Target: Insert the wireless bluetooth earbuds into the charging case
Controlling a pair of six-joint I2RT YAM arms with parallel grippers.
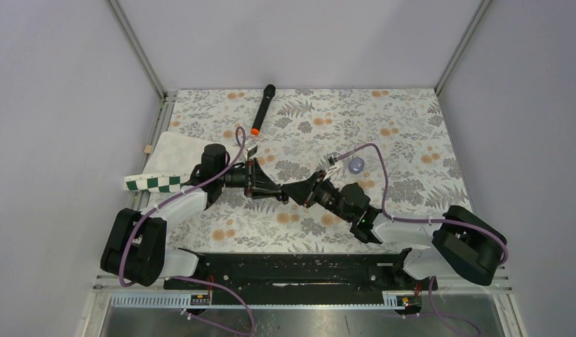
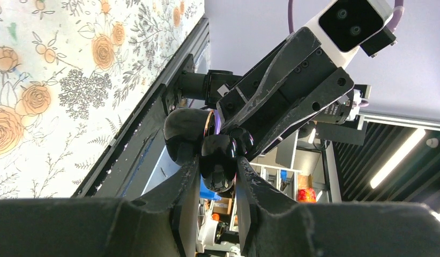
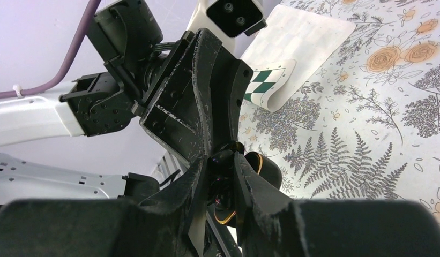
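Both grippers meet at the centre of the table in the top view. My left gripper [image 1: 276, 189] is shut on a glossy black earbud [image 2: 217, 158], which is pressed against the dark charging case [image 2: 181, 128] with a gold rim, seen behind it in the left wrist view. My right gripper [image 1: 290, 189] is shut on a small black glossy piece, with the gold-rimmed case [image 3: 266, 171] showing just beyond its fingers in the right wrist view. The pieces overlap between the grippers, so whether the earbud is seated in the case I cannot tell.
A black microphone [image 1: 263, 109] lies at the back centre. A purple round object [image 1: 356, 166] is right of centre. A white mat with a folded green-checked part [image 1: 151, 182] lies at the left. The back right of the floral table is mostly clear.
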